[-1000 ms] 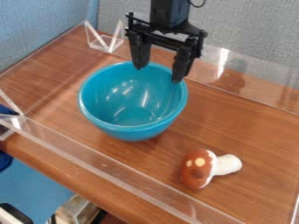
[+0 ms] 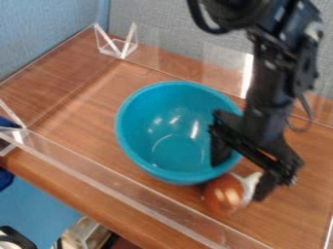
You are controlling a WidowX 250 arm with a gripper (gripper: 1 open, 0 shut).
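My black gripper (image 2: 254, 156) is large in the middle right, open, its fingers reaching down over the right edge of a teal bowl (image 2: 156, 131) and above a toy mushroom (image 2: 224, 195) with a red spotted cap and white stem. The mushroom lies just below the bowl and is partly hidden by the gripper.
The wooden table (image 2: 92, 107) is clear to the left. A clear plastic piece (image 2: 115, 44) stands at the back left. A clear strip runs along the front left edge, with a blue item (image 2: 7, 126) beside it.
My gripper has moved forward and down from the back, over the bowl toward the mushroom. The bowl appears shifted toward the front right, now close by the mushroom.
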